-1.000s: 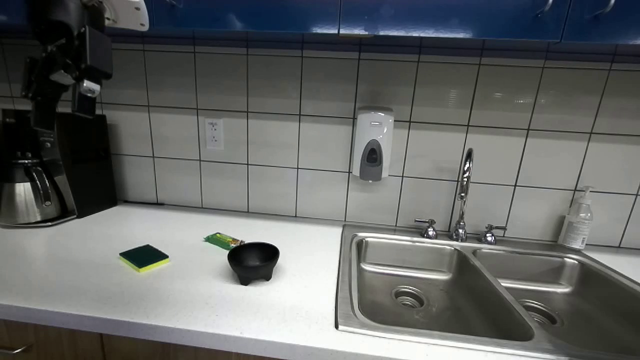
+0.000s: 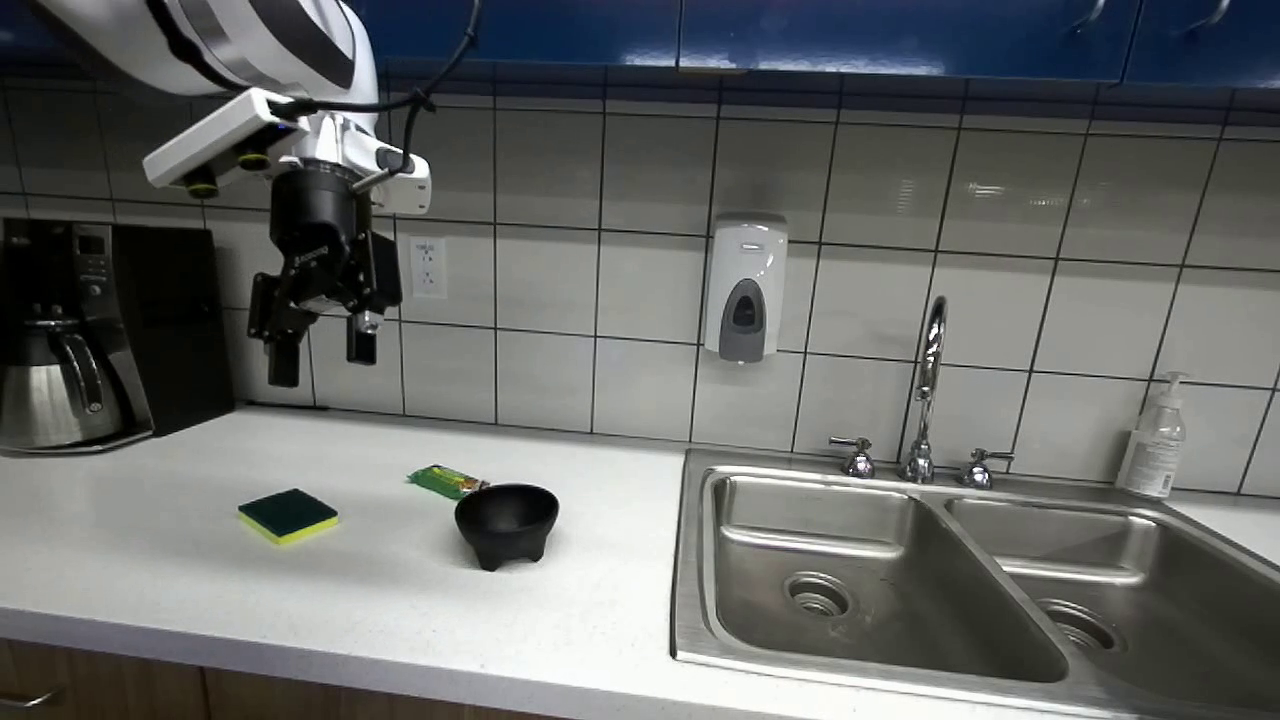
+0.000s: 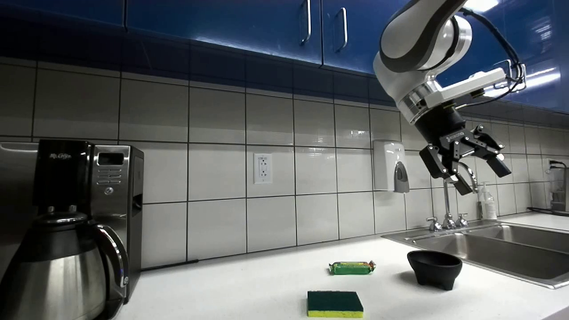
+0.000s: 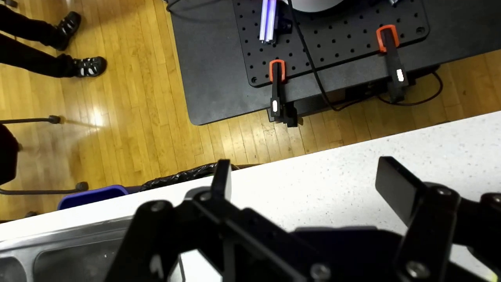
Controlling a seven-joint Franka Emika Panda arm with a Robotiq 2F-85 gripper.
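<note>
High over the white counter, my gripper (image 2: 321,358) stands open, its fingers well apart and nothing between them; it also shows in the second exterior view as the open gripper (image 3: 482,178). Below lie a green and yellow sponge (image 2: 288,515), a green wrapped packet (image 2: 447,481) and a black footed bowl (image 2: 506,523). The packet is behind the bowl and a little to its left. No object touches my gripper. In the wrist view the open gripper has bare counter and floor beyond it; the bowl and packet do not show there.
A coffee maker (image 3: 90,224) stands at the counter's left end. On the right is a double steel sink (image 2: 696,564) with a tall faucet (image 2: 930,372). A soap dispenser (image 2: 746,288) hangs on the tiled wall, under blue cabinets (image 2: 900,36). The counter's front stretch is clear.
In exterior view 1, my gripper has moved right and lower from the upper left corner, bringing more of the arm into view. The sponge, packet and bowl have stayed in place.
</note>
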